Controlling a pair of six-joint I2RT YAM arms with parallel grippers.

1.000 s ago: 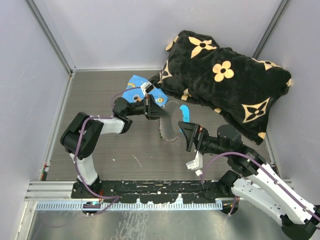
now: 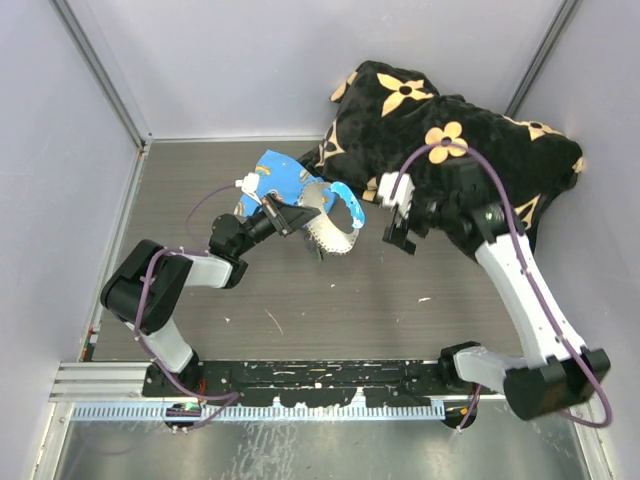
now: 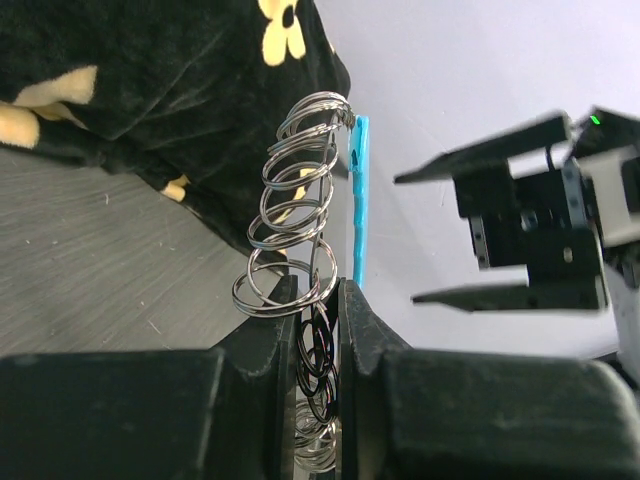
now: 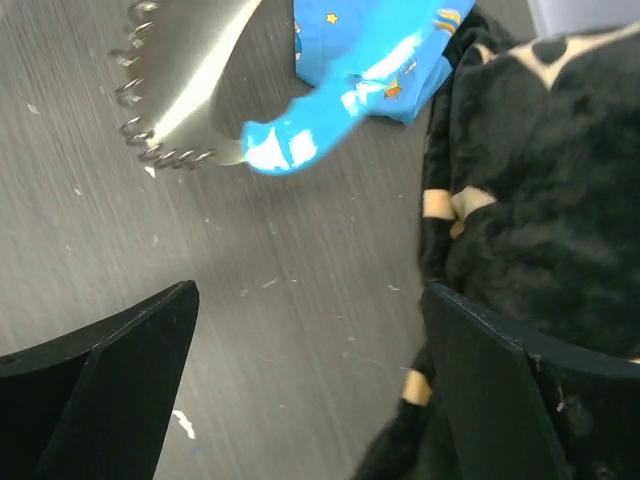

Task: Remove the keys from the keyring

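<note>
The keyring [image 2: 331, 232] is a silvery curved piece with small wire coils along its edge and a bright blue section [image 2: 348, 203] opposite. My left gripper [image 2: 313, 213] is shut on it, holding it above the table. In the left wrist view, the coils [image 3: 290, 215] run up from between the fingertips, with a blue edge beside them. Separate keys cannot be made out. My right gripper is open, apart from the keyring and to its right, with bare table and the edge of a black plush blanket showing between its fingers. In the right wrist view, the blue section [image 4: 310, 130] appears above the open fingers.
A black plush blanket with yellow flowers [image 2: 400, 135] fills the back right, close to the right gripper. Under the keyring, towards the back, lies a blue printed cloth [image 2: 280, 172]. Bare table [image 2: 300, 310] spreads across the front. Pale walls enclose the space.
My right gripper was beside the blue section; it is now further back, turned over, in front of the blanket. The left gripper has shifted slightly left and tilted with the keyring.
</note>
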